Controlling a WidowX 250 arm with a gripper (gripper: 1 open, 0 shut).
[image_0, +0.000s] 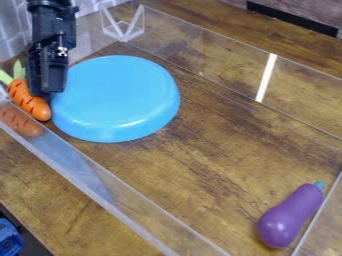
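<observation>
My black gripper (47, 75) hangs at the upper left, right over an orange toy carrot (30, 100) with green leaves, just left of an upturned-looking blue round plate or bowl (115, 98). I cannot tell whether the fingers are open or shut on the carrot. A purple toy eggplant (289, 216) lies at the lower right.
Clear plastic walls (120, 200) edge the wooden surface (214, 160); the carrot shows again through or in the near one. A small blue object (7, 242) is at the lower left corner. The middle right is clear.
</observation>
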